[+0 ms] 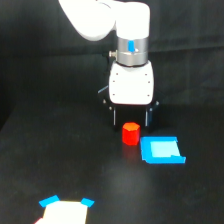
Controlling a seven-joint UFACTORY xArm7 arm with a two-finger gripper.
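Observation:
A small red block with a hexagonal outline stands on the dark table, right of the middle. The white arm reaches down from the top, and its gripper hangs open just above and behind the block. Its two thin dark fingers are spread apart, one toward each side of the block. From this view I cannot tell how far the fingertips are from the block in depth. Nothing is seen held between them.
Close to the block's right lies a white patch bordered with blue tape. At the front left is another white patch with blue tape at its corners and a bit of red at its left edge. The table's left side is otherwise clear.

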